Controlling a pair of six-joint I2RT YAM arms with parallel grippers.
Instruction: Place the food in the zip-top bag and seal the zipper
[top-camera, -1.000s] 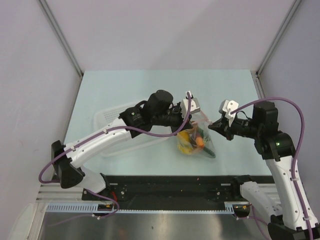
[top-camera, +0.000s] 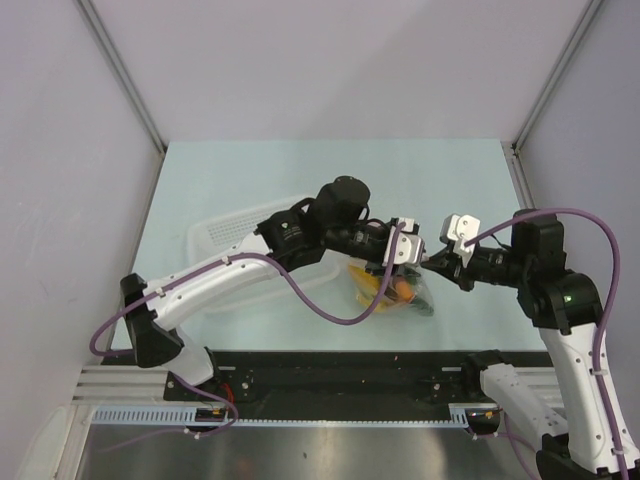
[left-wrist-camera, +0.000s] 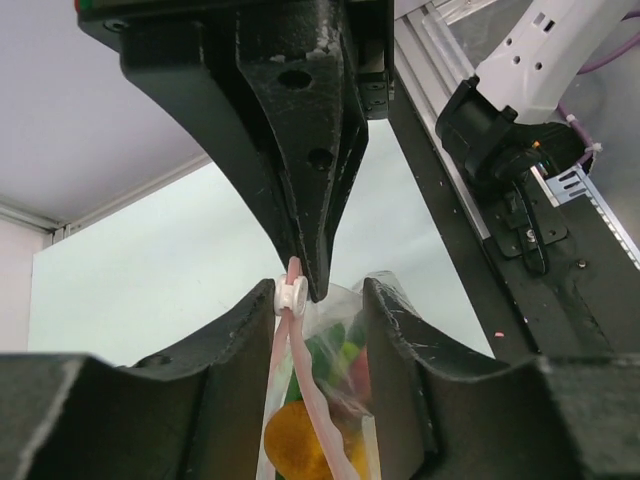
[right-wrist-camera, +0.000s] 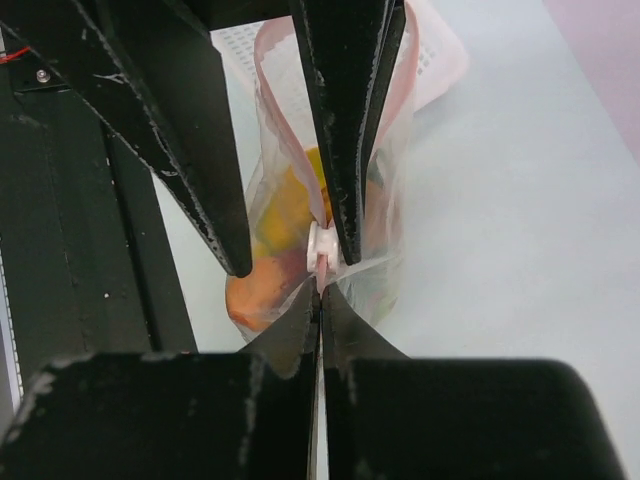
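Note:
The clear zip bag (top-camera: 405, 298) of food stands upright on the pale mat, between both arms. Inside show an orange item (left-wrist-camera: 295, 440), yellow and green pieces. Its pink zipper with white slider (left-wrist-camera: 290, 295) (right-wrist-camera: 322, 245) is at my grippers. My left gripper is part open, its fingers either side of the slider; whether they touch it is unclear. My right gripper is shut at the pink zipper's end just below the slider, a thin strip at its tips.
A white perforated basket (top-camera: 215, 240) lies at the back left, under my left arm. The mat (top-camera: 230, 170) is clear at the back and right. A dark rail (top-camera: 320, 365) runs along the front edge.
My left gripper has moved right to the zipper, close to the right gripper. My right gripper has shifted slightly toward the right, with the bag top following.

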